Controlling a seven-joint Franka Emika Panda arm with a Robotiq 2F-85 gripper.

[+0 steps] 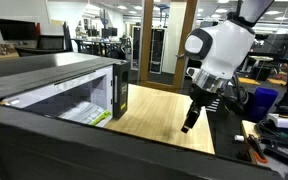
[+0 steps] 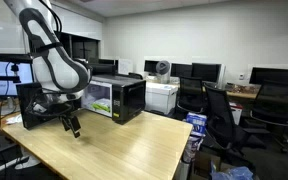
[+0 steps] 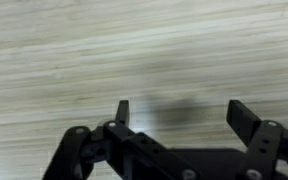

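My gripper is open in the wrist view, its two dark fingers wide apart with only bare pale wood between and below them. In exterior view 1 the gripper hangs over the wooden table, pointing down. Exterior view 2 shows the white arm at the left, with the black gripper low over the tabletop. A black microwave stands at the table's back. Something white and green shows in its pale interior in exterior view 1.
The table's middle and right are clear. Beyond its right edge stand a blue-and-white box and office chairs. Cables and tools lie beside the arm's base. A dark bar crosses the foreground in exterior view 1.
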